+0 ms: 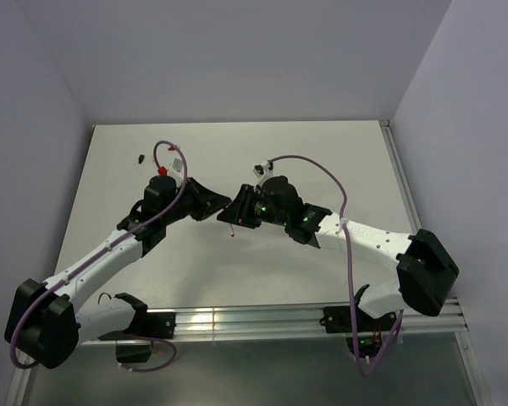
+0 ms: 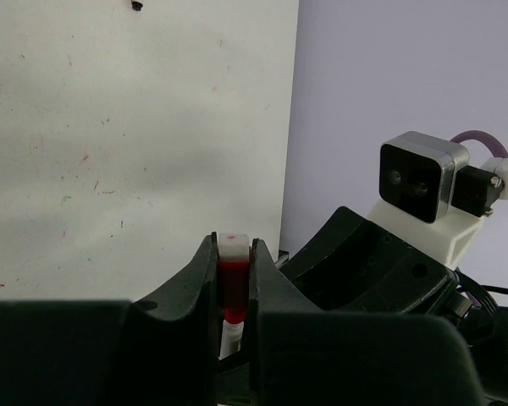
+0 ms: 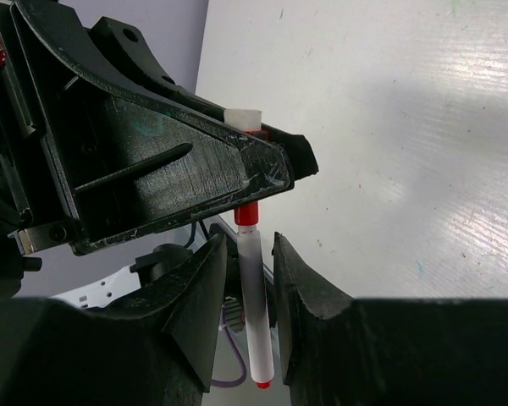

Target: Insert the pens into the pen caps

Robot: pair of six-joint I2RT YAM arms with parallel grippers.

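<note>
A white pen [image 3: 255,313] with a red end hangs from my left gripper, which is shut around its red upper part. A whitish top pokes out above those fingers; whether a cap sits on the pen cannot be told. My right gripper stands open, with the barrel hanging between its fingers and small gaps at the sides. From above, the left gripper [image 1: 226,203] and the right gripper [image 1: 223,216] meet near the table's middle, and the pen's lower end [image 1: 232,233] peeks out below. A small black cap [image 1: 141,158] and a red piece [image 1: 173,148] lie at the back left.
The white table [image 1: 322,144] is largely bare, marked with small ink specks. Walls rise at the back and both sides, and a metal rail [image 1: 237,317] runs along the front edge. Both grippers stand very close together.
</note>
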